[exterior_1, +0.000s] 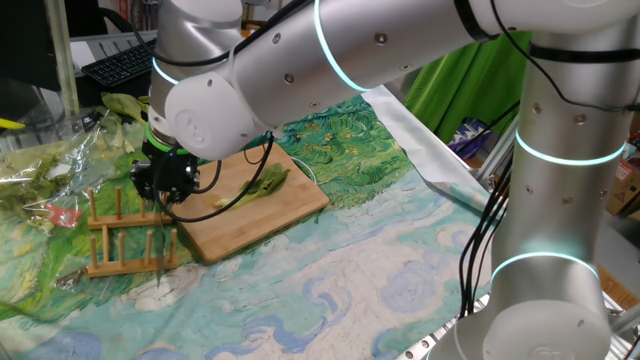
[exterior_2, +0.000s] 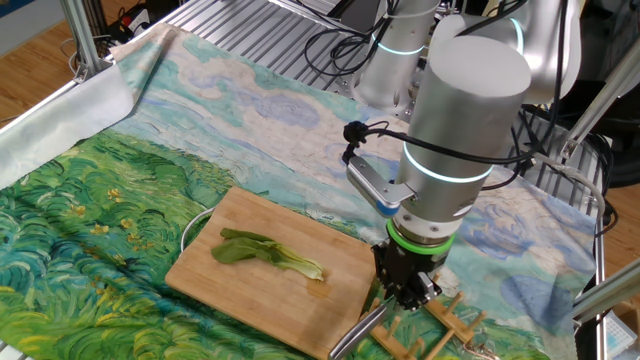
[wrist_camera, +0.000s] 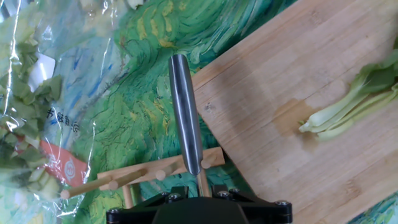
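A knife with a silver metal handle (wrist_camera: 185, 115) juts out from between the fingers of my gripper in the wrist view. The gripper looks shut on it. In exterior view 2 the same handle (exterior_2: 358, 332) slants down from the gripper (exterior_2: 405, 292), past the board's near corner. Exterior view 1 has the gripper (exterior_1: 163, 190) over a wooden peg rack (exterior_1: 132, 267), with a thin dark blade-like edge below it. Beside the rack lies a wooden cutting board (exterior_1: 235, 225). A leafy green vegetable (exterior_2: 262, 250) rests on the board, apart from the knife.
Clear plastic bags with greens (wrist_camera: 28, 118) lie on the far side of the rack from the board. A patterned cloth (exterior_1: 330, 300) covers the table, with wide bare areas. A black cable loops from the wrist over the board.
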